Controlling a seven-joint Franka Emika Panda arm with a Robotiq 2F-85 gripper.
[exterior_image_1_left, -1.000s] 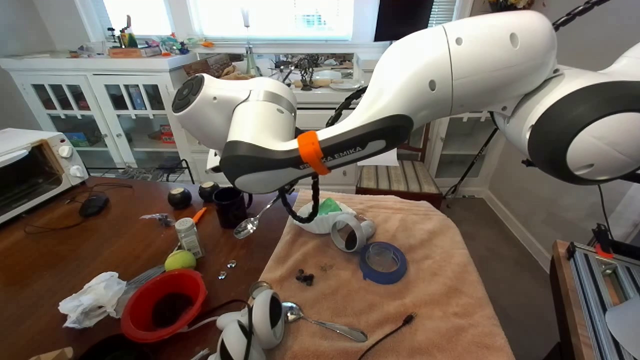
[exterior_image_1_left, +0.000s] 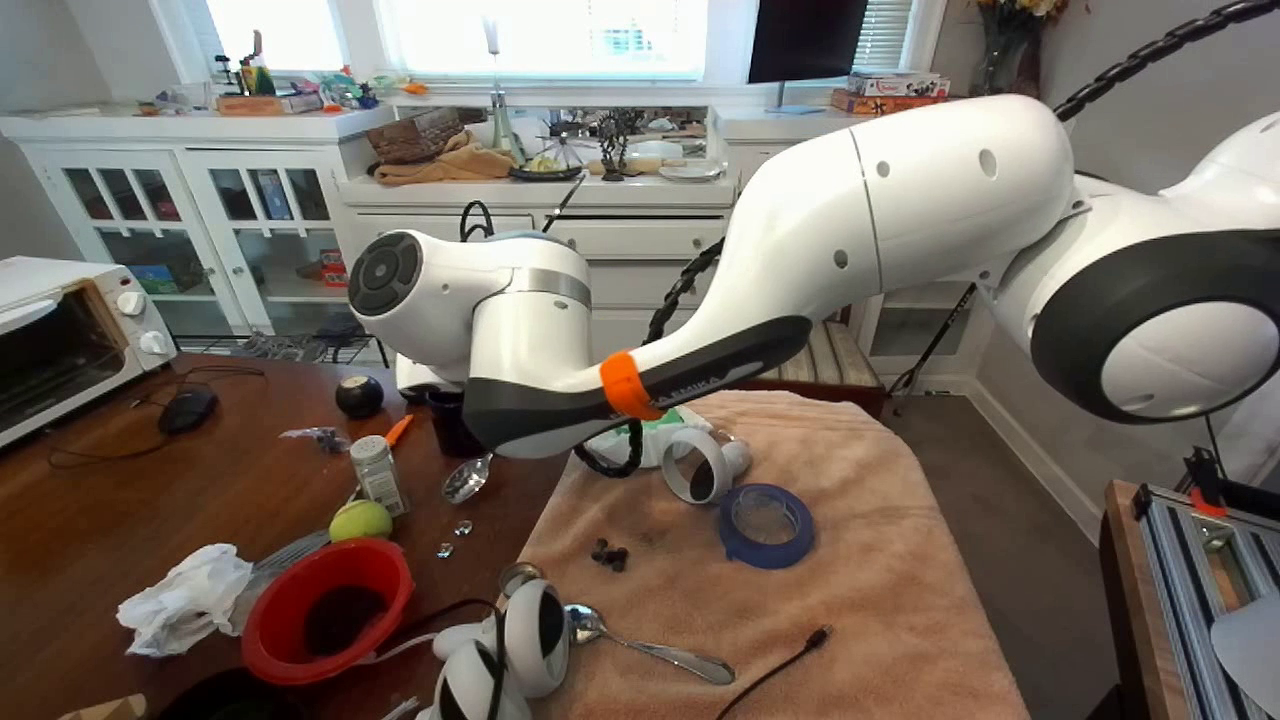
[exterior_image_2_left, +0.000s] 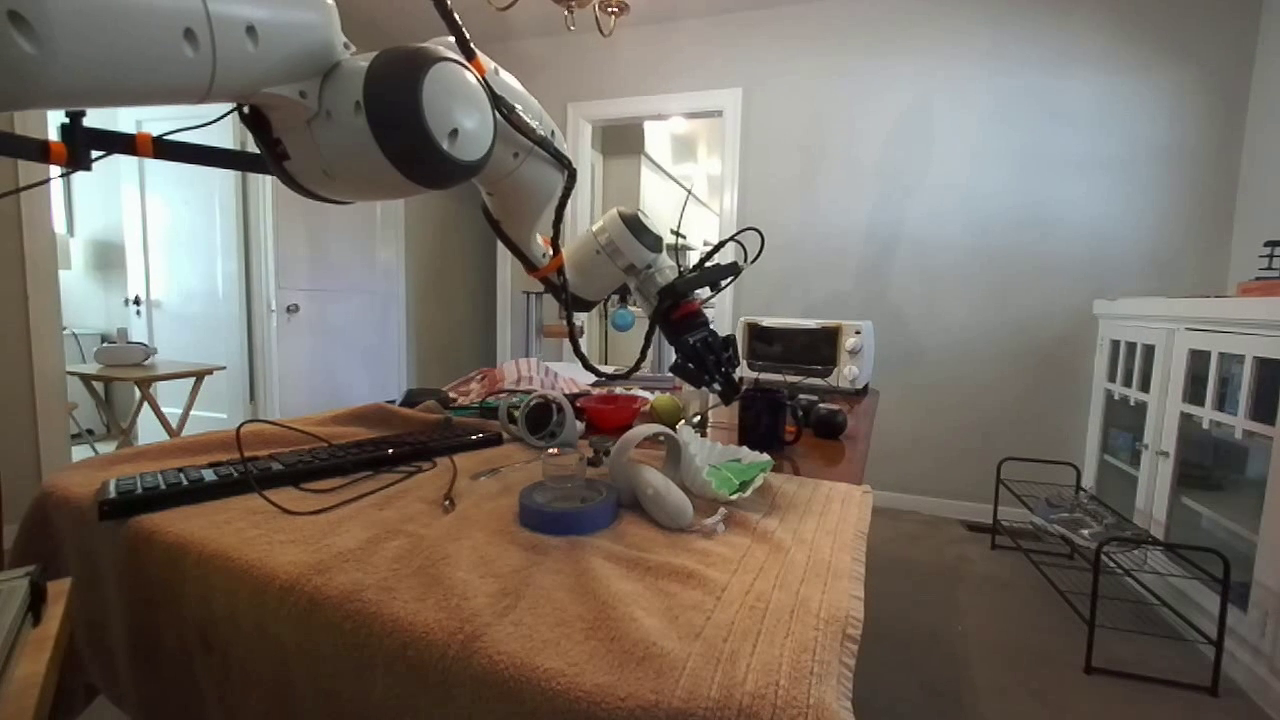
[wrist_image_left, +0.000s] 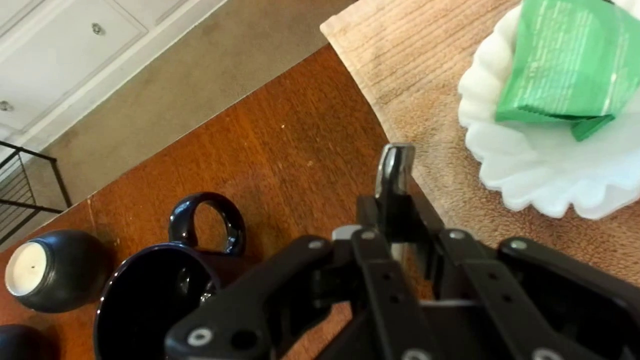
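Observation:
A metal spoon is held by its handle in my gripper, which is shut on it. In the wrist view the shiny handle end (wrist_image_left: 396, 165) sticks out beyond the fingertips. Exterior view 1 shows the spoon's bowl (exterior_image_1_left: 465, 480) hanging low over the wooden table; whether it touches the wood I cannot tell. There the arm hides my fingers. Exterior view 2 has the gripper (exterior_image_2_left: 727, 386) pointing down, close to the dark mug (exterior_image_2_left: 763, 418). From the wrist, the mug (wrist_image_left: 150, 300) stands left of the fingers, its handle toward the table edge.
A white scalloped bowl (wrist_image_left: 540, 162) with a green packet (wrist_image_left: 570, 66) sits on the towel, right of the fingers. Dark round pots (wrist_image_left: 66, 270) stand beyond the mug. Blue tape (exterior_image_1_left: 768, 528), a red bowl (exterior_image_1_left: 324, 612) and a tennis ball (exterior_image_1_left: 360, 520) lie farther off.
My arm has come down, and the spoon with it: its bowl is lower and slightly left. The arm now covers much of the mug in exterior view 1.

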